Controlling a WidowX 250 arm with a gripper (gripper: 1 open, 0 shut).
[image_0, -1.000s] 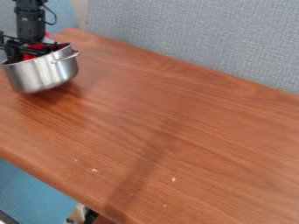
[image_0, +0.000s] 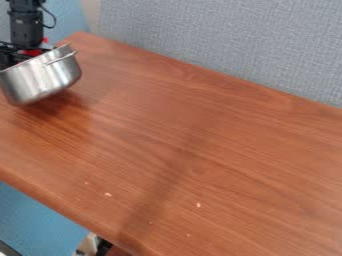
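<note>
A steel pot (image_0: 40, 80) with side handles is at the far left of the wooden table, slightly tilted and partly cut off by the frame's edge. The black gripper (image_0: 19, 54) is at the pot's back rim, shut, its fingers largely hidden by the pot and the frame's edge. Something red shows just behind the rim, too small to identify. What exactly lies between the fingers cannot be seen clearly.
The rest of the tabletop is bare apart from small pale specks. A grey panel (image_0: 227, 40) stands along the back edge. Blue surface shows past the near left edge.
The gripper and pot have shifted a little to the left, toward the frame's edge, over the last second.
</note>
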